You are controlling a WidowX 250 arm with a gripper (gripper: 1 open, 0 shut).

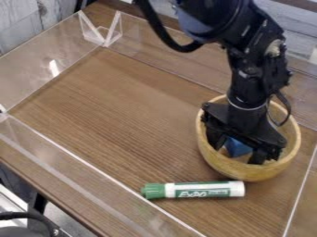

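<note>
The black gripper (240,133) reaches down into a tan bowl (247,169) on the right of the camera view, its fingers open around a small blue object (239,145) that is mostly hidden by them. A white and green marker (195,189) lies on the wooden surface just in front of the bowl.
The wooden table (106,102) is clear to the left and middle. Transparent walls line the left and back edges, with a white bracket (102,30) at the back left. A black cable lies at the lower left.
</note>
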